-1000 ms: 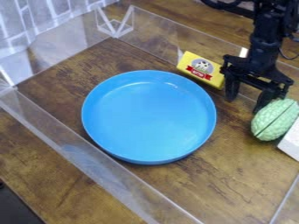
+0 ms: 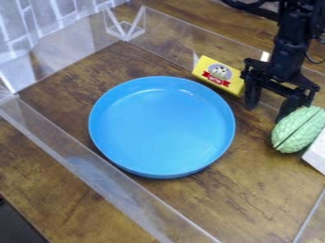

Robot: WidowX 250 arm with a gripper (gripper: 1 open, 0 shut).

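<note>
At the upper right, my black gripper [image 2: 275,91] hangs low over the wooden floor, its fingers open, between a yellow box [image 2: 219,74] with a logo and a pale green, ribbed oval object [image 2: 299,130]. Whether anything lies between the fingers is hard to see. A large blue plate [image 2: 160,128] fills the middle.
Clear walls surround the wooden work surface [image 2: 57,95]. A white object [image 2: 314,161] lies at the right edge beside the green one. Bare wood is free left of and below the plate.
</note>
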